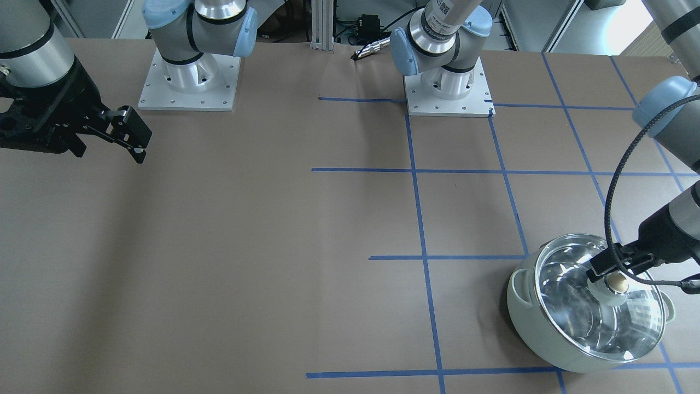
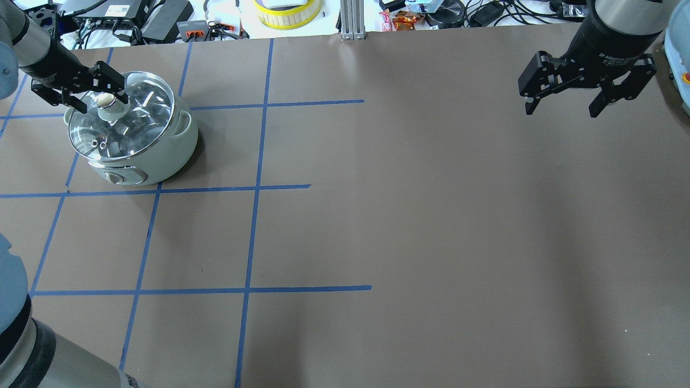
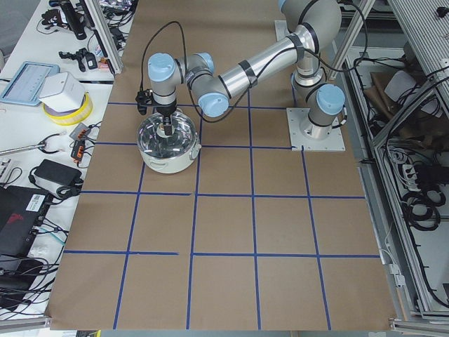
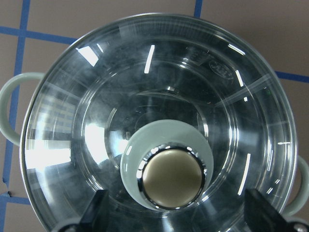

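Observation:
A pale mint pot (image 1: 535, 325) with a glass lid (image 4: 101, 111) stands on the taped table, at the lower right of the front view and upper left of the top view. The lid's round knob (image 4: 172, 178) has a brass-coloured top on a pale collar. My gripper is over the lid, its two fingertips at the bottom corners of the wrist view, apart on either side of the knob. It is open, with nothing visibly held.
A second arm's black gripper (image 2: 582, 84) hangs at the right of the top view. Cluttered side benches (image 3: 21, 123) line the table (image 2: 420, 226). The middle of the table is clear.

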